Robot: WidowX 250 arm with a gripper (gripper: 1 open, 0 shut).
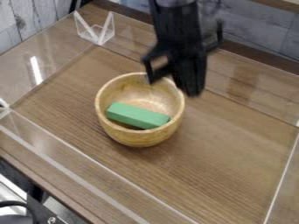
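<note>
A light wooden bowl [140,136] rests on the wooden table, holding a green block [136,117] that lies tilted along its lower left. My dark gripper [176,70] is above and behind the bowl's back rim, motion-blurred; its fingertips are too smeared to show clearly whether anything is between them.
The wooden table [233,166] is clear to the right and in front of the bowl. A clear plastic V-shaped holder [96,28] stands at the back left. A black cable [17,208] lies at the lower left edge.
</note>
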